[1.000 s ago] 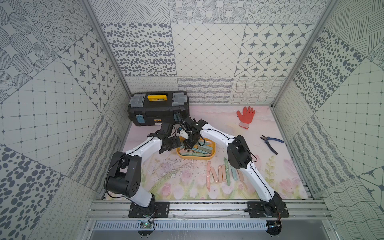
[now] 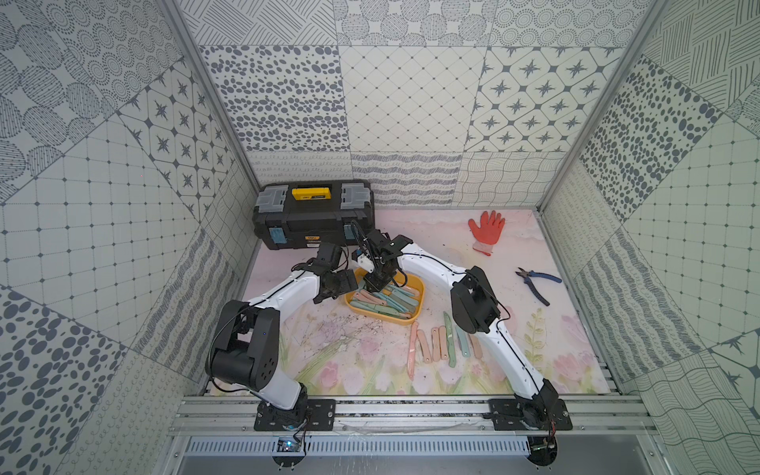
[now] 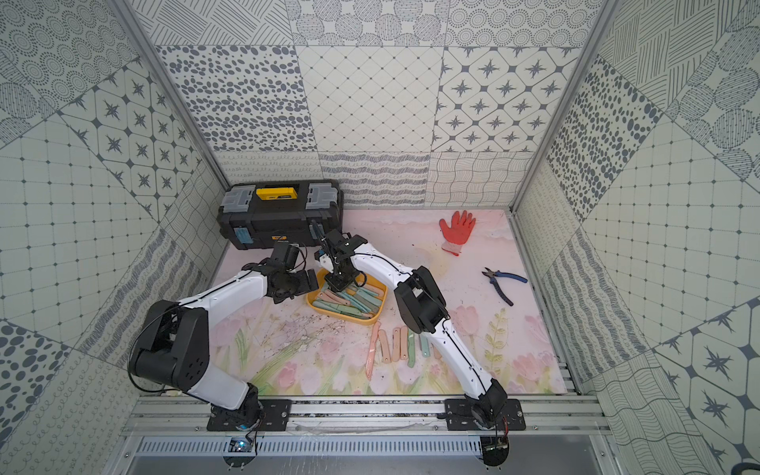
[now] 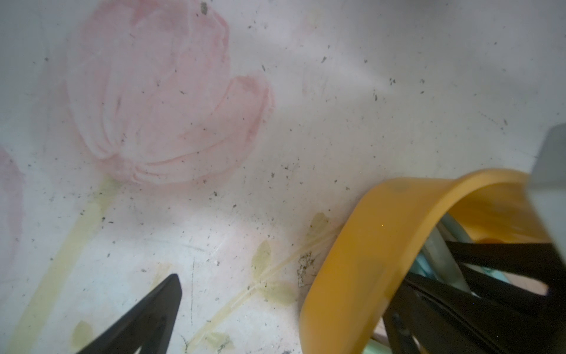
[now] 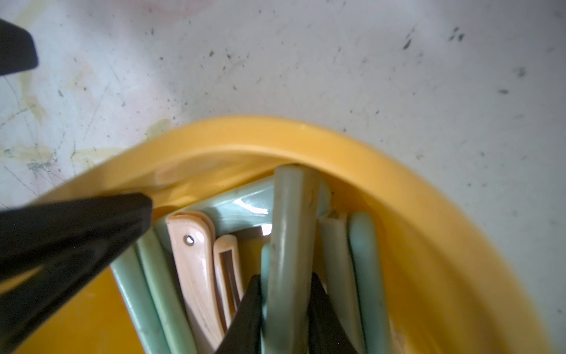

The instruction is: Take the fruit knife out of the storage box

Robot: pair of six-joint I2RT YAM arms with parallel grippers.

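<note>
A yellow storage box (image 2: 411, 313) holds several folded fruit knives in pink, mint and blue-grey. My right gripper (image 2: 372, 285) is down inside it; in the right wrist view a pale grey-green knife (image 5: 290, 236) stands upright in the middle, with dark tips behind its lower part, and whether they grip it is unclear. My left gripper (image 2: 342, 286) stands open at the box's left end; the left wrist view shows the box rim between its fingers.
Several knives (image 2: 440, 344) lie in a row in front of the box. A black toolbox (image 2: 285, 213) stands behind. A red glove (image 2: 487, 229) and pliers (image 2: 538, 281) lie on the right.
The box has turned, its right part coming toward the front, compared with a second ago. My arms look almost unmoved.
</note>
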